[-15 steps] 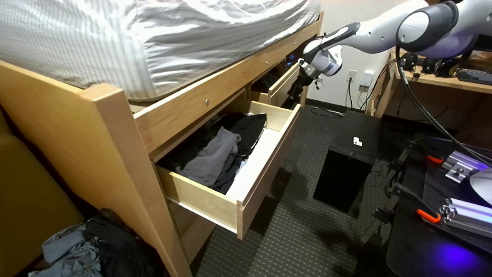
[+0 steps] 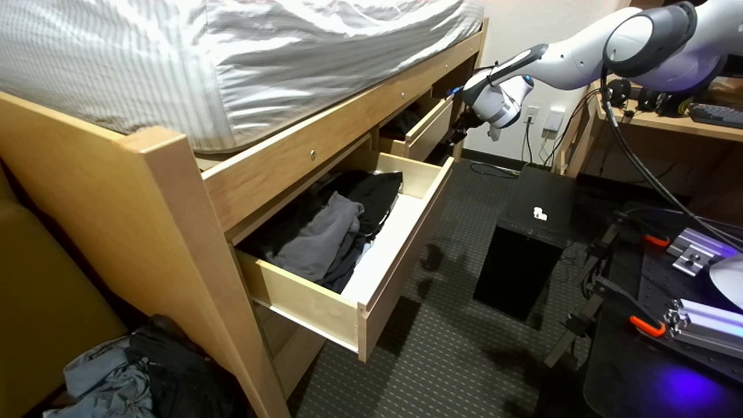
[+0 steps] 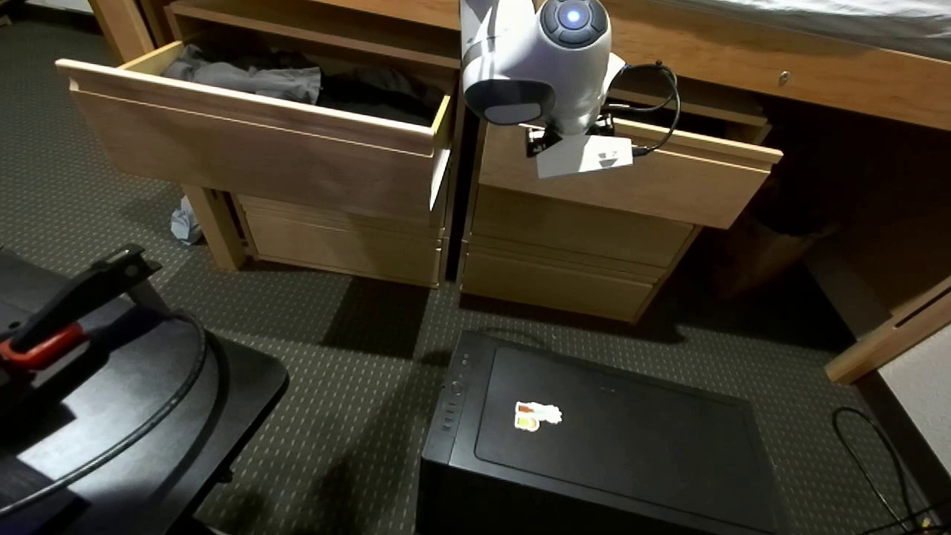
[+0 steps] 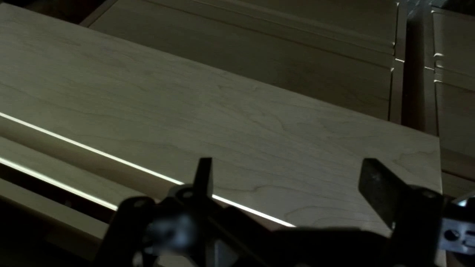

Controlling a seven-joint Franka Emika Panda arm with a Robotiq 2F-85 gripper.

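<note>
My gripper stands open, with a wide gap and nothing between its fingers. The far drawer (image 4: 231,120) fills much of the wrist view, its plain wooden front lying beyond the fingertips. In the second exterior view this drawer (image 3: 615,183) is partly pulled out, and the wrist hangs over its top edge, hiding part of it. The near drawer (image 2: 411,244) stands well out from the bed frame, with grey and black clothes (image 2: 320,233) inside. Whether the fingers touch the far drawer's front is unclear.
A black computer case (image 3: 606,428) stands on the carpet facing the drawers. Clamps and metal profiles (image 2: 710,320) sit on a black table at right. More clothes (image 2: 132,376) lie by the bed's end. Carpet (image 2: 446,299) is clear between drawers and case.
The wrist has turned, and my gripper has shifted slightly right in the first exterior view, staying by the far drawer's front. Both drawers look unmoved.
</note>
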